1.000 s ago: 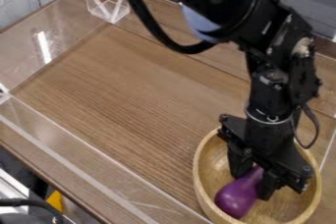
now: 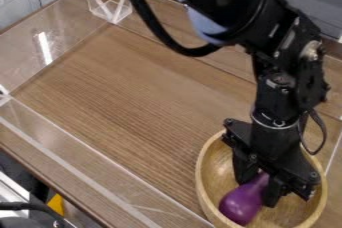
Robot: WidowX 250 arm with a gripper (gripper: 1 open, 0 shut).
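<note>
A purple eggplant-like object (image 2: 241, 204) lies in a tan round bowl (image 2: 210, 172) at the lower right of the camera view. The black gripper (image 2: 265, 162) reaches down into the bowl over the object, its fingers around the upper end of it. Whether the fingers grip it cannot be made out.
The wooden table (image 2: 120, 92) is largely bare to the left, with clear edging along its side. A clear plastic item (image 2: 110, 0) stands at the back left. A cable and a small yellow item lie off the table at the lower left.
The gripper has shifted very slightly over the bowl; the purple object looks unmoved.
</note>
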